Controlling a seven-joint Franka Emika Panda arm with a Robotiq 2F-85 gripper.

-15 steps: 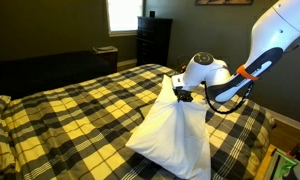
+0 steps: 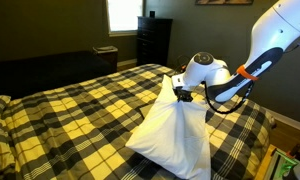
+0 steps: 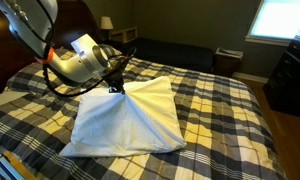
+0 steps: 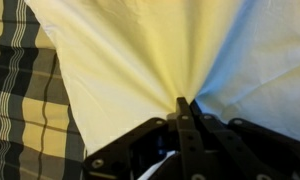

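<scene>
A white cloth (image 2: 172, 135) is draped over the plaid bedspread, its middle drawn up into a peak at my gripper (image 2: 180, 97). In exterior view 2 the cloth (image 3: 125, 123) spreads out on both sides, with folds running up to the gripper (image 3: 117, 90). From the wrist, creases in the cloth (image 4: 130, 65) converge between the fingertips of the gripper, which is shut with the fabric pinched in it. The lower edges of the cloth lie on the bed; what is under the raised part is hidden.
The plaid bedspread (image 2: 75, 130) is bare to the left of the cloth in exterior view 1. A dark dresser (image 2: 153, 40) and a small dark cabinet (image 2: 105, 59) stand beyond the bed. A dark couch (image 3: 170, 55) lies behind in exterior view 2.
</scene>
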